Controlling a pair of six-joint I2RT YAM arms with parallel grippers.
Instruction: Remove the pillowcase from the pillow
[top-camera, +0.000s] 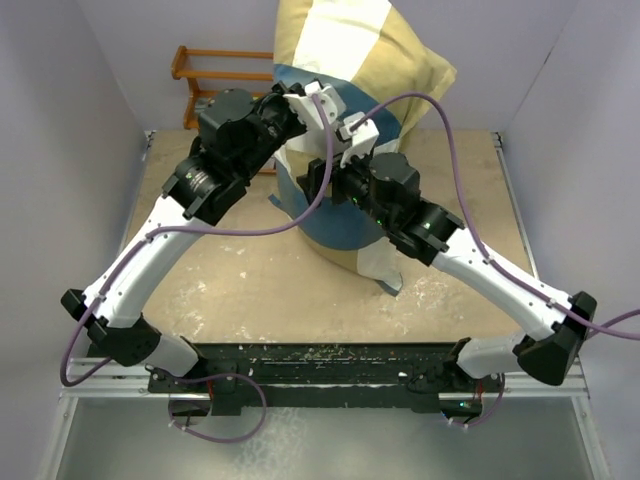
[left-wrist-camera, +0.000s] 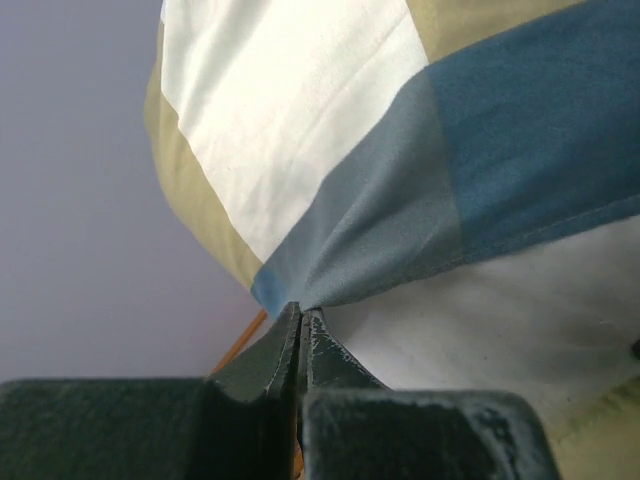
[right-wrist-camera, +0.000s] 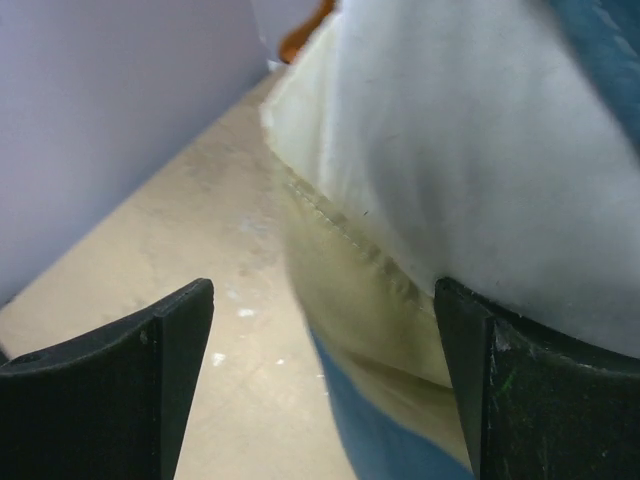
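The striped pillowcase (top-camera: 350, 215), in blue, cream and tan, hangs in loose folds over the middle of the table, its top end raised toward the far wall. My left gripper is shut, with the edge of a blue band pinched at its tips. White fabric (left-wrist-camera: 470, 330) shows beneath that band, but I cannot tell whether it is the pillow or more of the case. My right gripper stands open over the front of the cloth. Tan and white fabric lies beyond and against its right-hand finger (right-wrist-camera: 560, 390); nothing is clamped.
Behind the cloth at the back left stands an orange-brown wooden rack (top-camera: 225, 70). Bare tabletop (top-camera: 220, 280) lies to the left and right of the hanging fabric. Grey walls close in on the sides and back, and both grippers come close together over the middle.
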